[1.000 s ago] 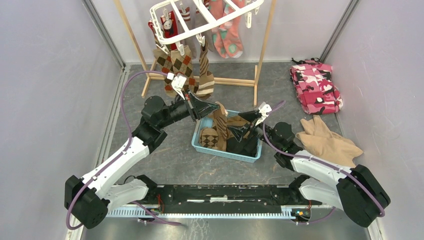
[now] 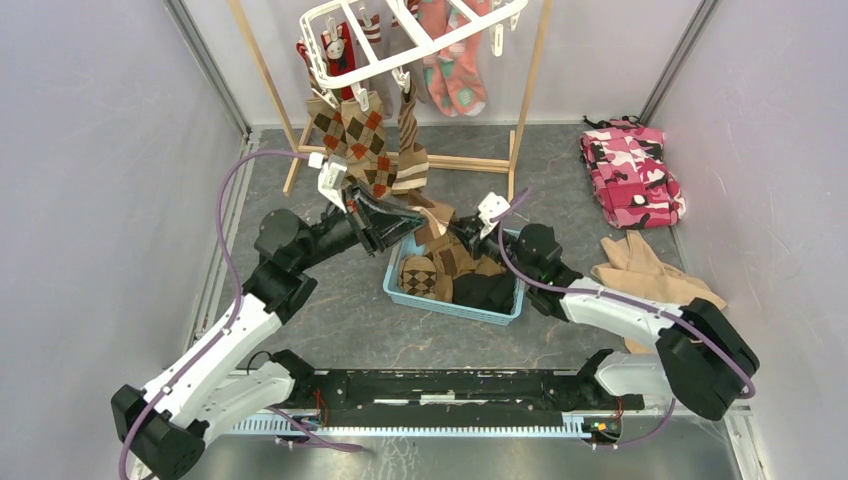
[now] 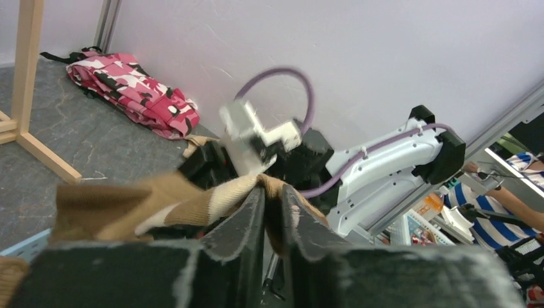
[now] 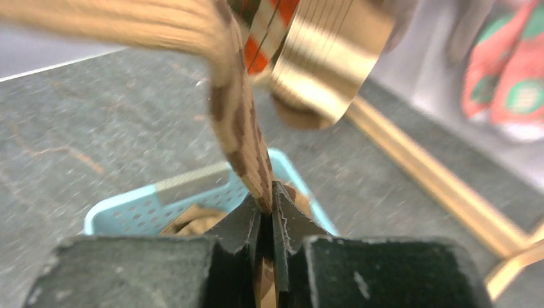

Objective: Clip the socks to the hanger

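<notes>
A brown and cream striped sock [image 3: 224,196] stretches between my grippers above the blue basket [image 2: 450,313]. My left gripper has the sock at its fingertips; how tightly is unclear. My right gripper is shut on the same sock, which rises from its tips in the right wrist view. Above, a white clip hanger [image 2: 420,45] carries argyle socks [image 2: 362,135], a striped sock [image 2: 408,135] and pink socks [image 2: 455,70]. The basket holds more socks.
The wooden stand [image 2: 470,162] frames the hanging socks at the back. A pink camouflage bag [image 2: 630,175] and a tan cloth [image 2: 650,270] lie at the right. Bare floor is on the left.
My left gripper has shifted left and slightly toward the front. My right gripper has risen toward the left gripper and shut on the sock, which is now drawn sideways.
</notes>
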